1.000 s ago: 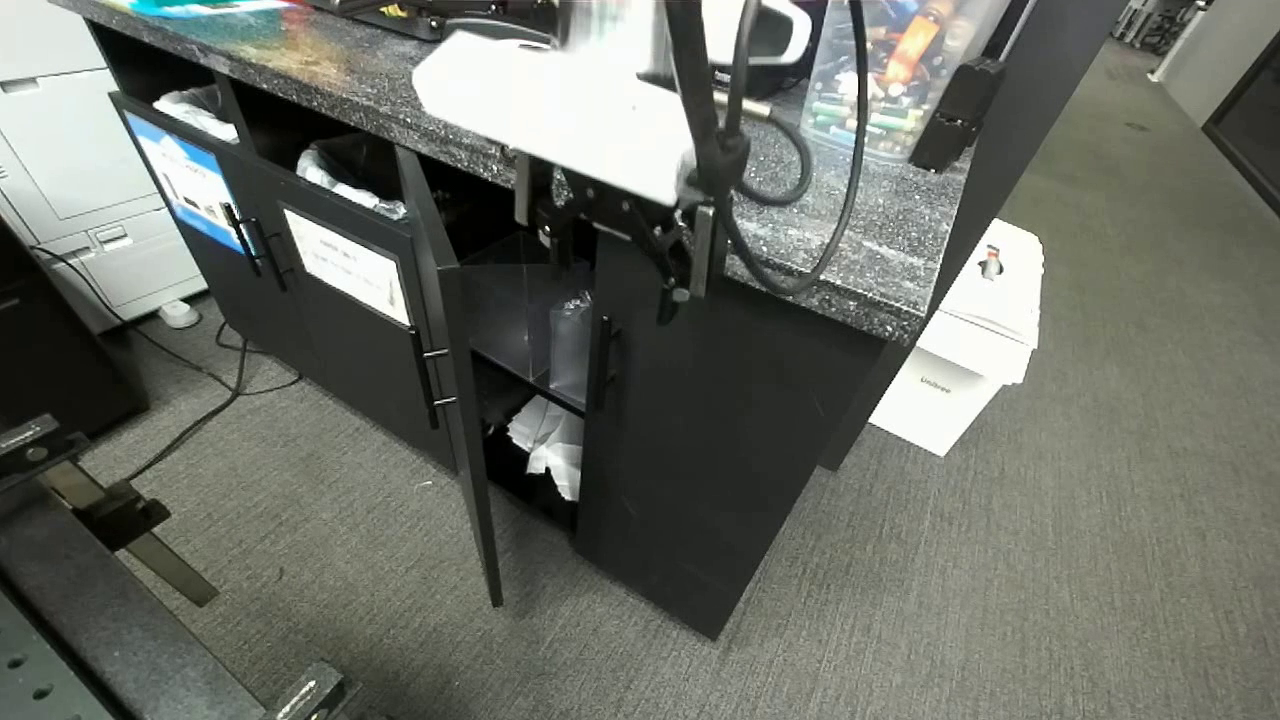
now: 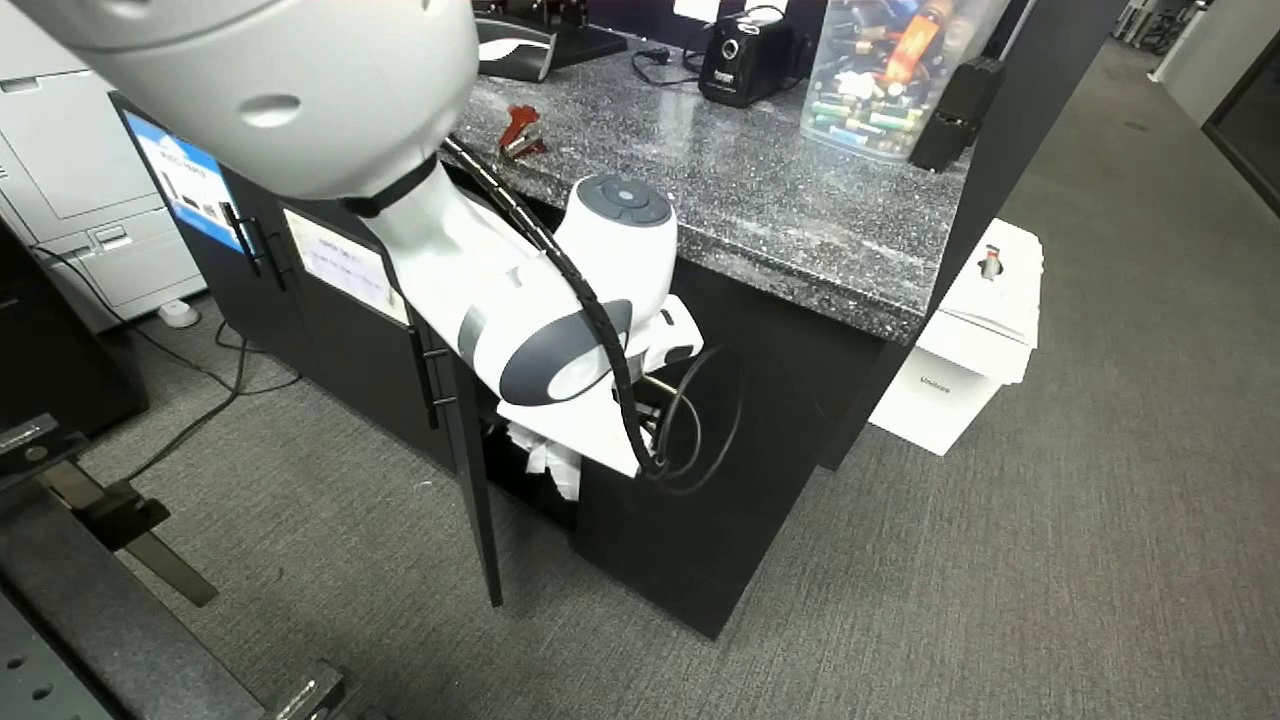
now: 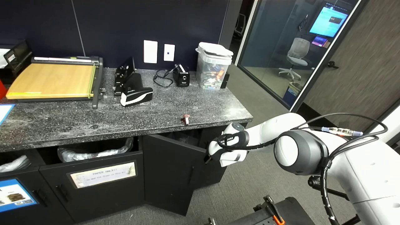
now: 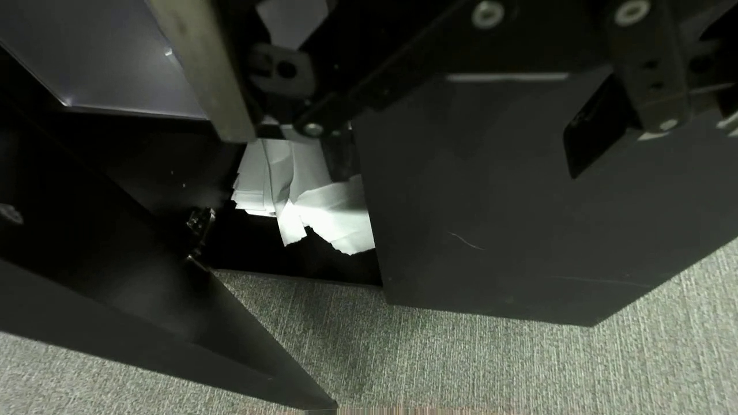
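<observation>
My gripper is open in the wrist view, its fingers wide apart and nothing seen held between them. It is at the front of a black cabinet, where the left door [image 2: 476, 498] stands swung outward and the right door [image 2: 696, 540] looks shut. In the wrist view the right door [image 4: 519, 221] lies behind the gap between the fingers; its handle cannot be made out. White papers [image 4: 328, 207] lie low inside the cabinet opening. In exterior view 1 the white hand hides most of the gripper and the upper opening.
The speckled countertop [image 2: 768, 216] overhangs just above the hand. On it are a red object [image 2: 521, 132], a black device [image 2: 744, 54] and a clear bin [image 2: 876, 84] of batteries. A white box [image 2: 942, 384] stands beyond the cabinet's right end. Carpet in front is clear.
The arm has come down from above the counter's front edge to the cabinet front. The red object on the counter now shows, while the cabinet's upper opening and right handle are covered.
</observation>
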